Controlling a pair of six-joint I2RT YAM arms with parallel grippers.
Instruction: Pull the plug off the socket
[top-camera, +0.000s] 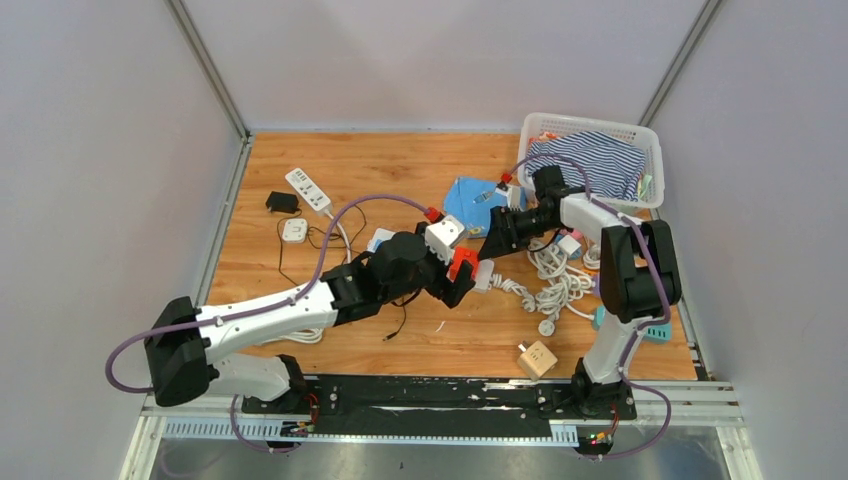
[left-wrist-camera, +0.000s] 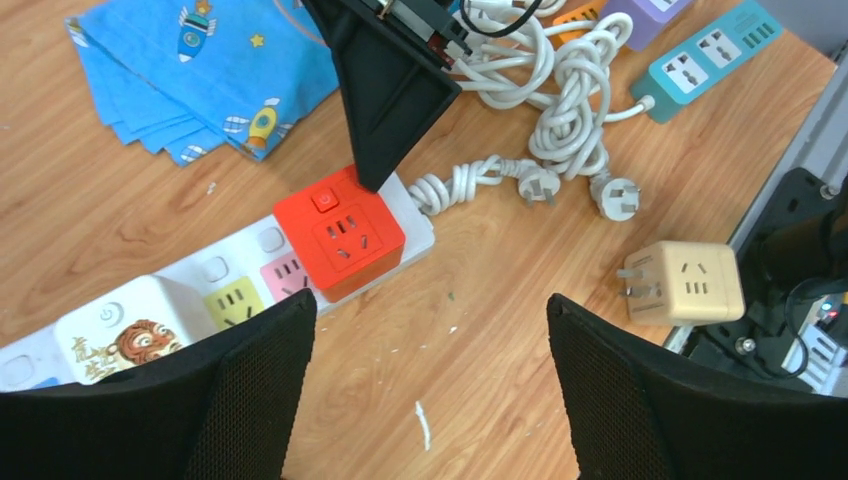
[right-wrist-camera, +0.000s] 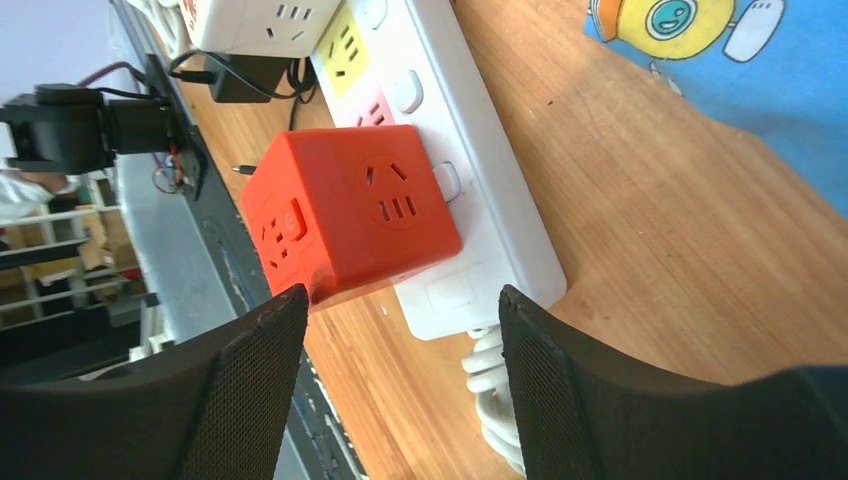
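A red cube plug (left-wrist-camera: 342, 232) sits on the end of a white power strip, upright in the left wrist view; whether it is fully seated cannot be told. A white cube plug (left-wrist-camera: 130, 325) with a cartoon animal is farther along the strip. My left gripper stands open above, its fingers apart with only bare table seen between them. From the other side my right gripper is open, its fingers just short of the red plug and strip end. A beige plug (top-camera: 537, 360) lies loose near the front edge, prongs showing.
White coiled cables (top-camera: 562, 285) and a teal power strip (left-wrist-camera: 710, 60) lie to the right. Behind are a folded blue cloth (left-wrist-camera: 205, 75) and a white basket (top-camera: 655, 165). Black and white chargers (top-camera: 295, 230) lie at left; the front middle is mostly clear.
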